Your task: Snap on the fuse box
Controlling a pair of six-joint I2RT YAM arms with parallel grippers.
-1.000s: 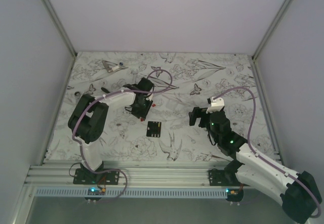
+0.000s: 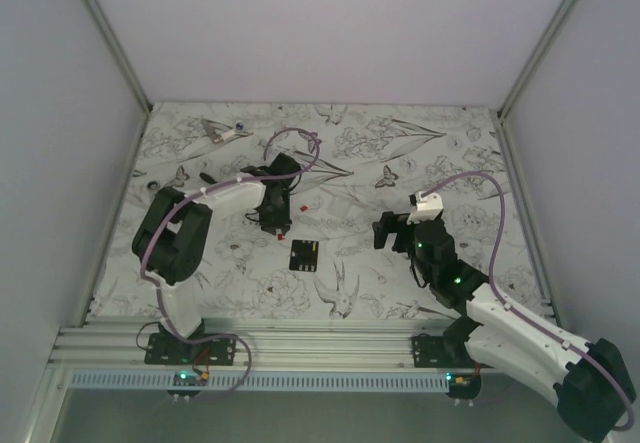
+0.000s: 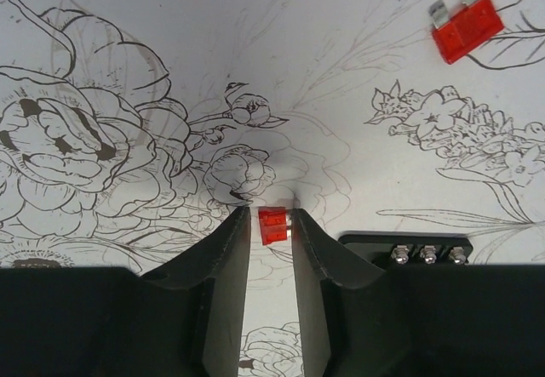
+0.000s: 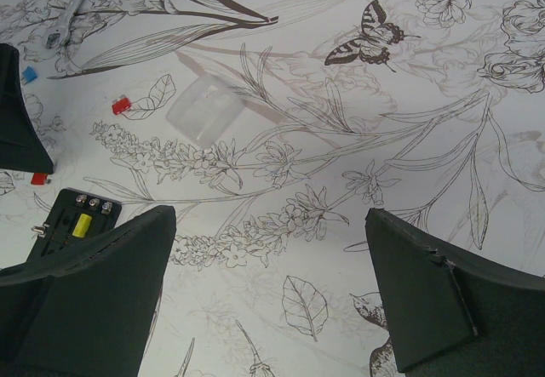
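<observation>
My left gripper is partly open, its fingertips around a small red fuse (image 3: 272, 225) in the left wrist view; whether they touch it cannot be told. A second red fuse (image 3: 467, 30) with two metal prongs lies at the upper right there. The black fuse box (image 2: 304, 255), with metal posts and a yellow fuse, lies in front of that gripper; only its edge shows in the left wrist view. My right gripper stands open at the right side of the table, nothing between its fingers.
A translucent square piece (image 4: 204, 109) lies behind the fuse box, and a small blue piece (image 4: 29, 74) is at the left in the right wrist view. The middle right of the table is clear apart from my right arm.
My left gripper has shifted slightly left since a second ago, staying near the red fuse by the box. The right arm has not moved.
</observation>
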